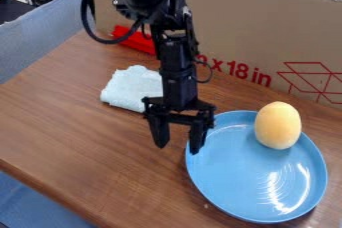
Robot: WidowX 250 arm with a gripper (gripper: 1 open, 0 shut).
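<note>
My black gripper [178, 140] hangs low over the wooden table at the left rim of a blue plate [257, 184], its two fingers apart with nothing visible between them. A pale yellow egg-shaped object [278, 125] rests on the back part of the plate. Behind the gripper, to the left, lies a folded white cloth [131, 87], partly hidden by the arm.
A red object [134, 38] lies at the back behind the arm. A cardboard box [267, 32] lines the rear of the table [67, 122]. The left part of the table is otherwise bare.
</note>
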